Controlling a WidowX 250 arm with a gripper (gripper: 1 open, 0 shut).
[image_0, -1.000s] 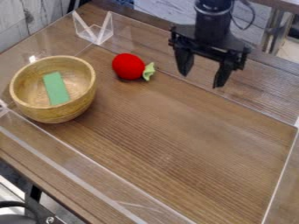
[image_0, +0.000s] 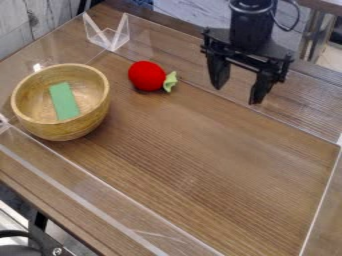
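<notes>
The black gripper (image_0: 249, 68) hangs over the back right of the wooden table, with its two dark fingers spread apart and nothing visible between them. To its left lies a red object with a green leafy end (image_0: 148, 76), apart from the gripper. At the far left a wooden bowl (image_0: 91, 116) holds a green rectangular block (image_0: 63, 102).
A clear, open-topped container (image_0: 110, 30) stands at the back left. The middle and front of the table (image_0: 201, 180) are bare. A dark cable-like object lies at the bottom-left corner.
The gripper has shifted and turned slightly at the back right. The red object, bowl and block have not moved.
</notes>
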